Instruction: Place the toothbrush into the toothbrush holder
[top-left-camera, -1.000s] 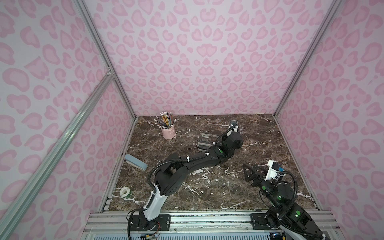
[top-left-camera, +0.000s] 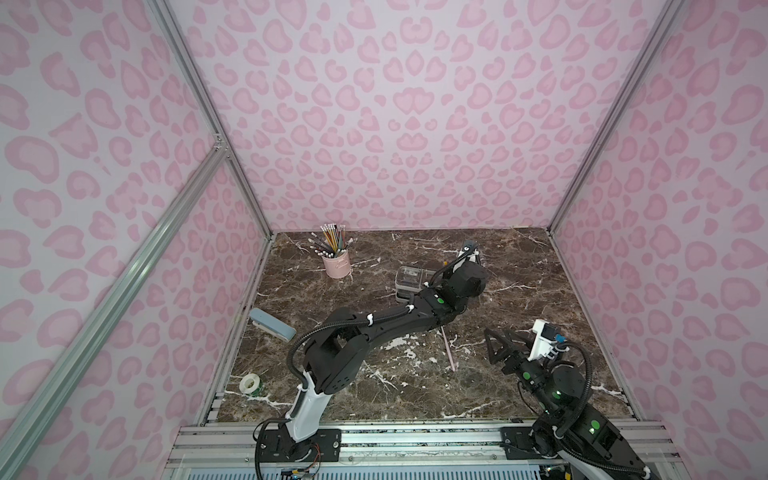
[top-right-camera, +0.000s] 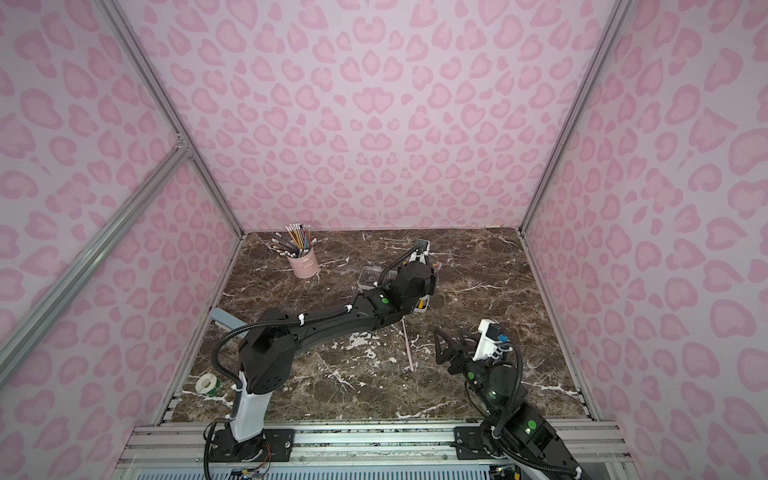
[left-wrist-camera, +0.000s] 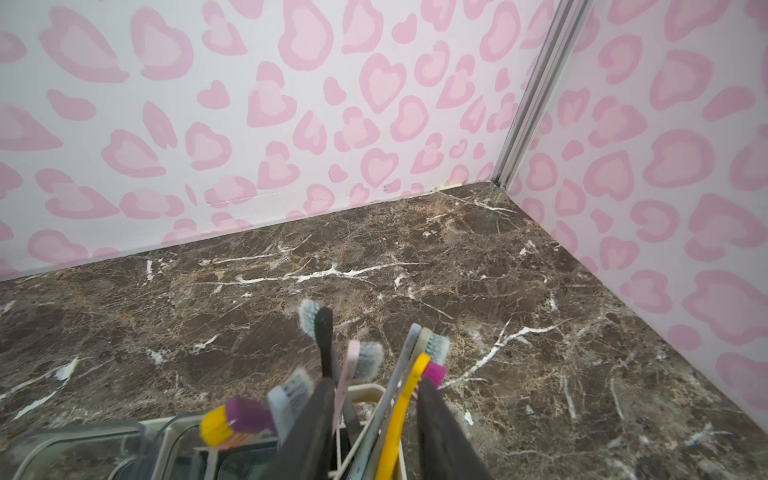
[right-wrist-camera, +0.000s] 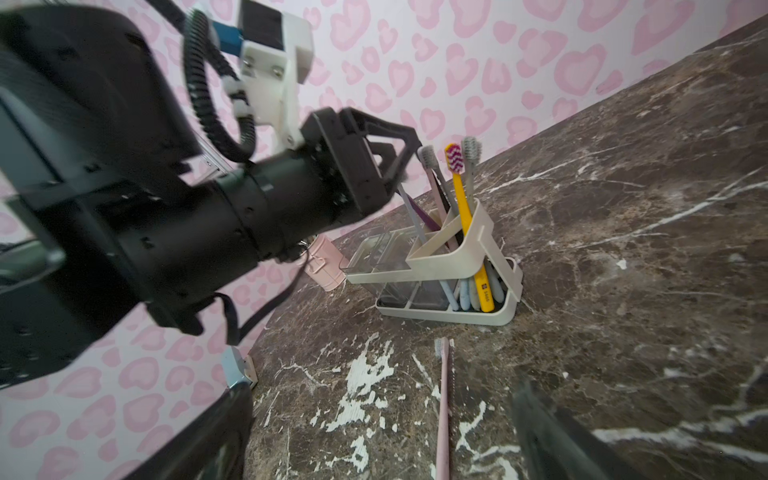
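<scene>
The beige toothbrush holder (right-wrist-camera: 448, 264) holds several brushes, among them a yellow one (right-wrist-camera: 480, 272). A pink toothbrush (right-wrist-camera: 443, 408) lies on the table in front of it, also seen in the top left view. My left gripper is over the holder among the brush heads, its blurred fingers part open; whether anything touches them is unclear. My right gripper stands open at the front right, with nothing between its fingers.
A pink cup of pencils (top-left-camera: 337, 264) stands at the back left. A blue case (top-left-camera: 272, 324) and a tape roll (top-left-camera: 250, 385) lie at the left. The right of the table is clear.
My left arm has lifted and shifted slightly. The pink toothbrush now shows on the table below it, where it was not visible earlier. The right arm is still.
</scene>
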